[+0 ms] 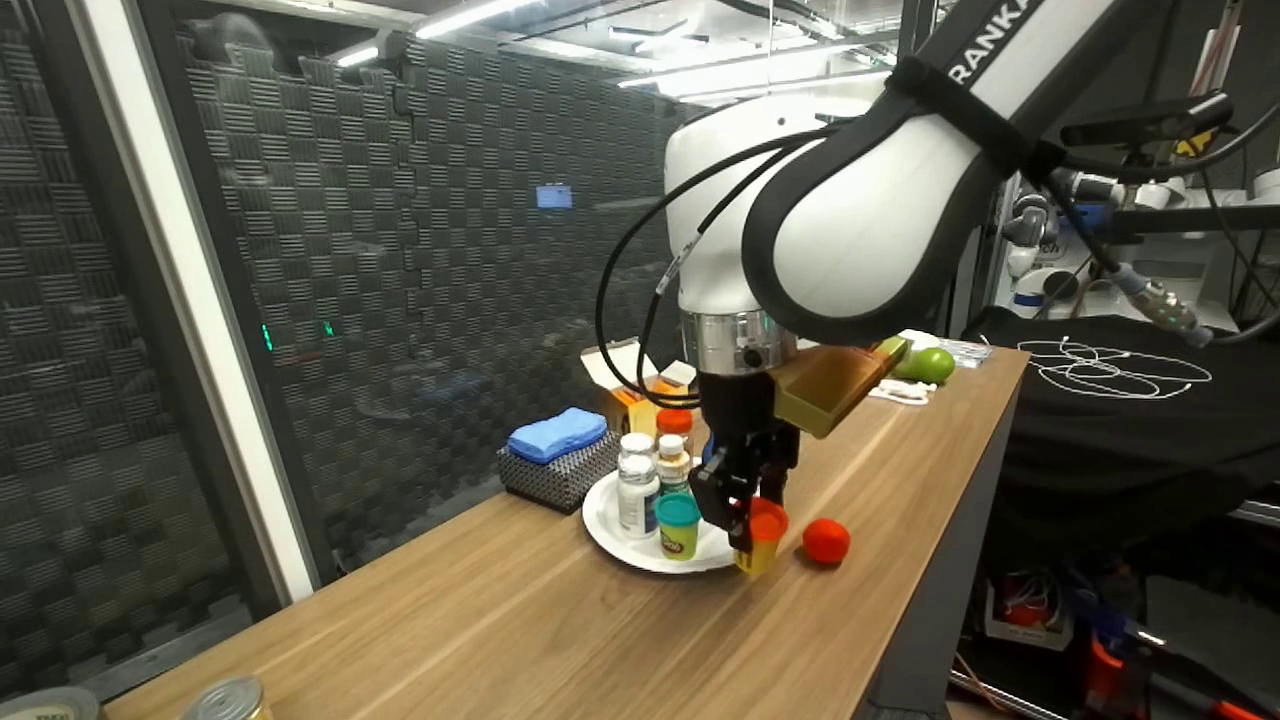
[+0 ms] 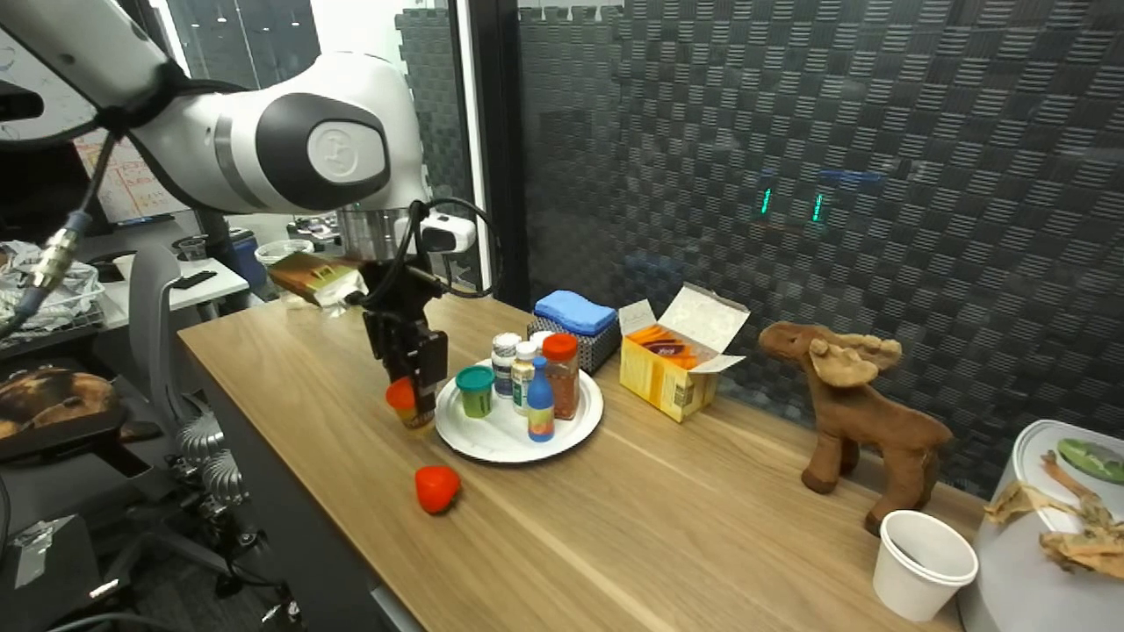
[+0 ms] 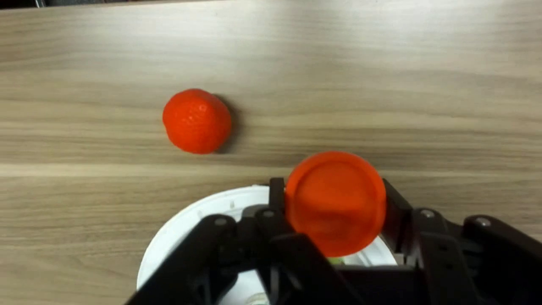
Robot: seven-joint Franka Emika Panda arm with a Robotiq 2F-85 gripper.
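Held between my gripper's [image 3: 335,203] fingers is a yellow tub with an orange-red lid [image 3: 335,202]; the fingers are shut on its sides. In exterior view 1 the tub [image 1: 761,534] hangs at the right edge of the white plate [image 1: 618,548], seemingly above the table. On that plate stand a teal-lidded tub [image 1: 678,524], white pill bottles [image 1: 637,498], a red-lidded jar [image 2: 561,376] and a blue bottle [image 2: 539,402]. A red strawberry-like object [image 3: 197,121] lies on the bare table, apart from the tub.
Behind the plate are a dark mesh box [image 1: 564,474] with a blue cloth [image 1: 557,434] and an open yellow carton [image 2: 670,369]. A plush moose [image 2: 864,421] and white cups [image 2: 923,565] stand farther along. The table's front is clear except for two cans at the left corner.
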